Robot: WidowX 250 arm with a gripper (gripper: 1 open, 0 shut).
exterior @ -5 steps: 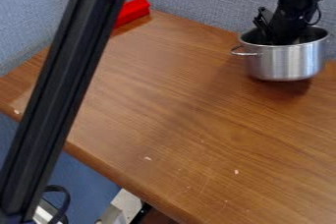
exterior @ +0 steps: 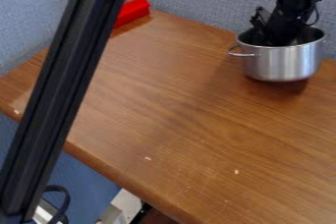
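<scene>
A steel pot (exterior: 281, 63) with a side handle sits at the back right of the wooden table. My black gripper (exterior: 273, 33) reaches down into the pot from above, its lower part hidden by the rim and dark interior, so its fingers and anything between them cannot be made out.
A red object (exterior: 133, 10) lies at the back left corner against grey padded walls. The wooden table (exterior: 184, 149) is clear in the middle and front. A black beam crosses the left of the view, with cables and white parts below the table edge.
My gripper and the pot have shifted very slightly to the left; otherwise the scene looks the same.
</scene>
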